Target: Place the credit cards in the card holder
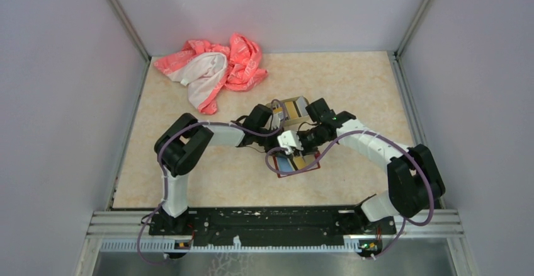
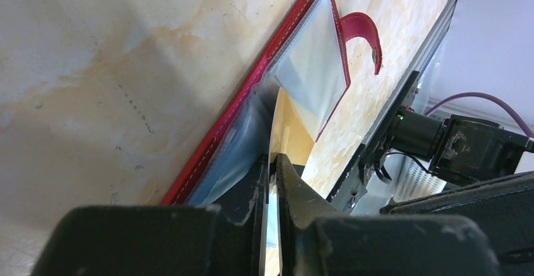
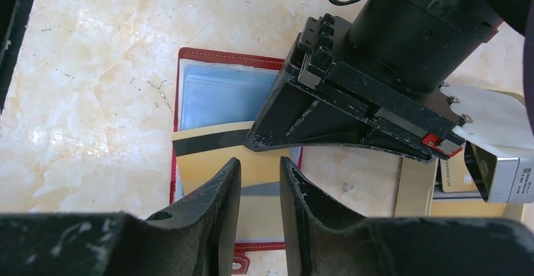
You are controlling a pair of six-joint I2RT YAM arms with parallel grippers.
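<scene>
The open red card holder [image 3: 227,87] lies on the table with clear sleeves. In the left wrist view a gold card [image 2: 288,121] sits slanted at a sleeve, and my left gripper has its fingertips on the card's edge; whether it grips is unclear. In the right wrist view gold cards [image 3: 214,166] lie on the holder, and my right gripper hangs above them with fingers apart and nothing visible between them. The left gripper's body covers part of the holder.
Behind the holder is a tan box [image 1: 297,107] with more cards. A pink and white cloth [image 1: 242,68] lies at the back left. The table is clear at the back right and front left.
</scene>
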